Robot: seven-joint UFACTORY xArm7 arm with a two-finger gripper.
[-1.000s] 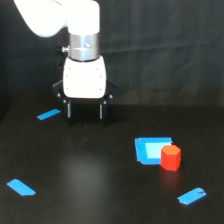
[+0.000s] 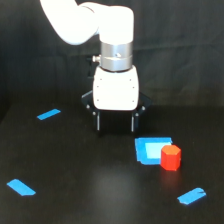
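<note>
My gripper (image 2: 116, 122) hangs over the dark table with its two thin fingers spread apart and only empty space between them. To its lower right lies a blue square (image 2: 147, 142) with a paler patch in it. A red block (image 2: 170, 157) stands at the lower right corner of that square, overlapping its edge in this view. Whether the block rests on the square or just in front of it, I cannot tell.
Strips of blue tape lie flat on the table, one at the back left (image 2: 49, 114), another at the front left (image 2: 21, 187), a third at the front right (image 2: 191, 196). Dark curtain closes off the back. The table's middle and front are otherwise clear.
The arm and gripper have moved to the right and a little lower or nearer, towards the blue square. The red block and the square have stayed put.
</note>
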